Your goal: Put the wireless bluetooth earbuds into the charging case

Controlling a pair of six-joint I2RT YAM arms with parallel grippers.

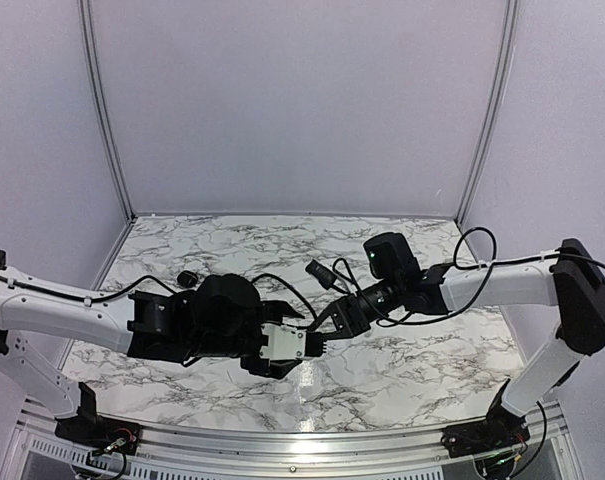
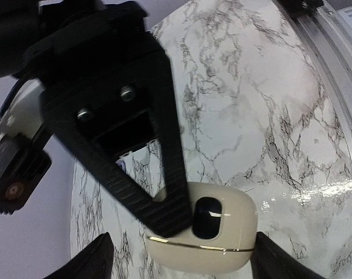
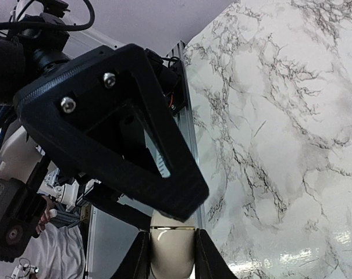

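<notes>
The white charging case (image 2: 240, 226) hangs above the table, its lid apparently shut along a gold seam; a dark oval patch shows on its face. My right gripper is shut on it, the case edge-on between its fingers. The left gripper stands part open around the case: its left finger (image 2: 91, 261) is clear of the case, while the right finger (image 2: 274, 261) is close to it or touching. A black finger of the left gripper also crosses above the case in the right wrist view. No earbuds show.
Both arms meet over the middle of the marble-patterned table (image 1: 222, 400). A small dark object (image 1: 187, 279) appears behind the left arm. The tabletop around is otherwise bare, and a metal rail (image 1: 292, 440) runs along its front edge.
</notes>
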